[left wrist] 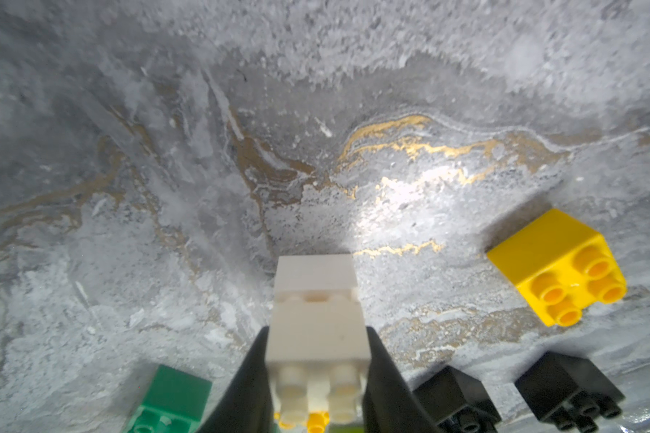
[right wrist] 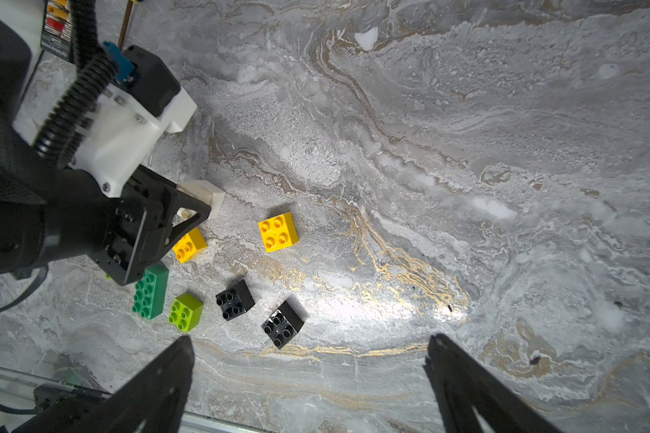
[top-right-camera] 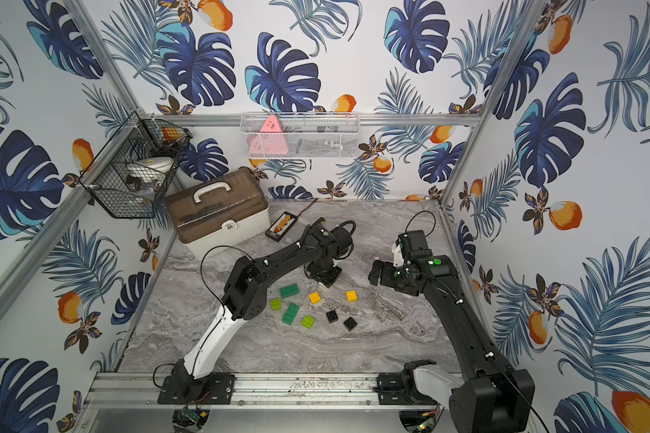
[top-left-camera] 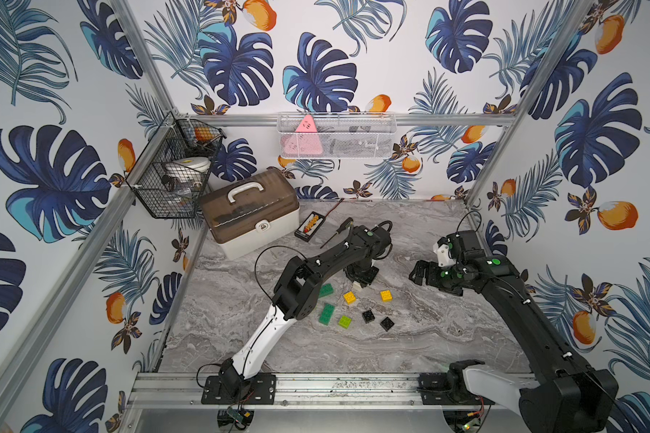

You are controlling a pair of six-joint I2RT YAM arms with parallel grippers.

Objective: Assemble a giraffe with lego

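Note:
Two white bricks (left wrist: 317,324), seemingly stacked, stand in the left wrist view with the fingers (left wrist: 242,389) of my left gripper close along both sides. Whether the fingers press on the bricks cannot be made out. In the right wrist view part of the white stack (right wrist: 208,193) shows past the left gripper. A yellow brick (right wrist: 278,232) lies right of it, another yellow brick (right wrist: 189,245) beside the left gripper. Two black bricks (right wrist: 282,324), a lime brick (right wrist: 185,311) and a green brick (right wrist: 150,291) lie nearer. My right gripper is wide open and empty, above the table.
A second green brick (top-right-camera: 289,290) and another lime brick (top-right-camera: 275,304) lie by the left forearm. The brown-lidded toolbox (top-left-camera: 252,209) and a small black box (top-left-camera: 310,225) are at the back left. The table's right half is clear below the right arm.

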